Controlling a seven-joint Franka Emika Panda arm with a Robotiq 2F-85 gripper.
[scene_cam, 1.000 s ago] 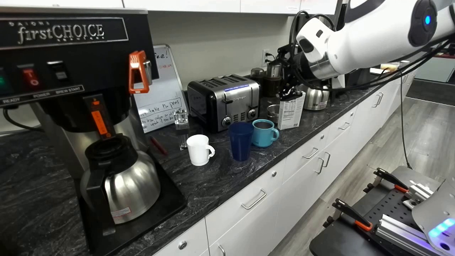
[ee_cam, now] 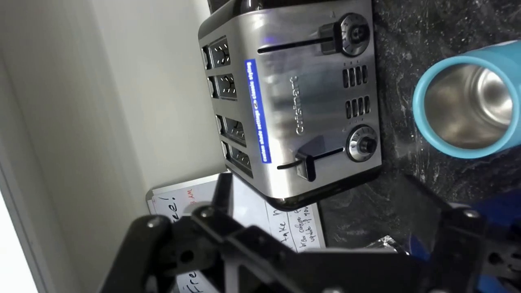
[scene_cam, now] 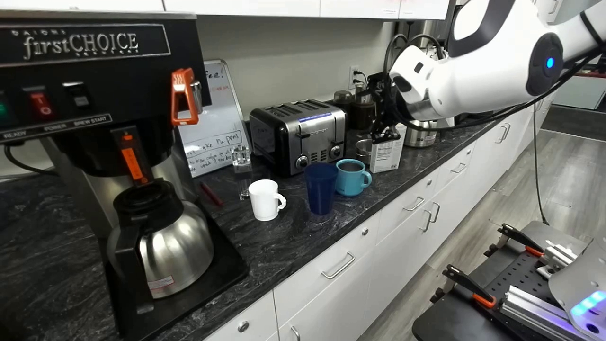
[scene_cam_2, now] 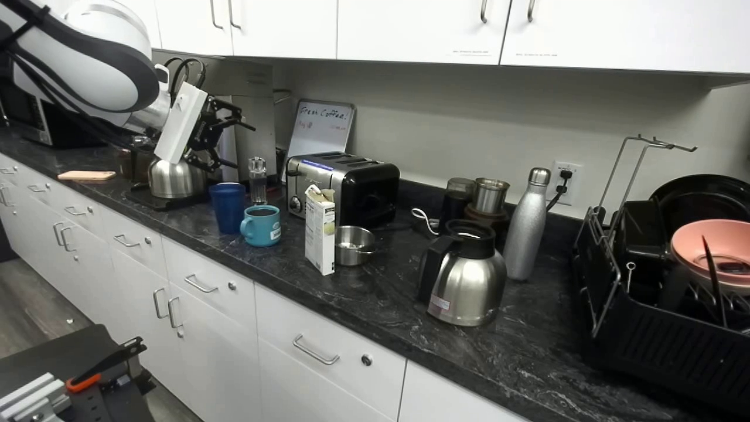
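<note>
My gripper hangs in the air above the counter, its fingers apart and nothing between them. In the wrist view its dark fingers are spread, with the silver and black toaster beyond them. A teal mug, empty inside in the wrist view, stands on the counter in front of the toaster. Beside it is a dark blue cup, and farther left a white mug. An open white carton stands upright near a small steel pot.
A coffee machine with a steel carafe fills the left of exterior view 1. Beyond the carton stand another carafe, a silver bottle and a dish rack. White cabinets overhang the counter. A whiteboard leans against the wall.
The arm and gripper have shifted a little to the left and down in exterior view 1, and the wrist has turned slightly. The things on the counter have not moved.
</note>
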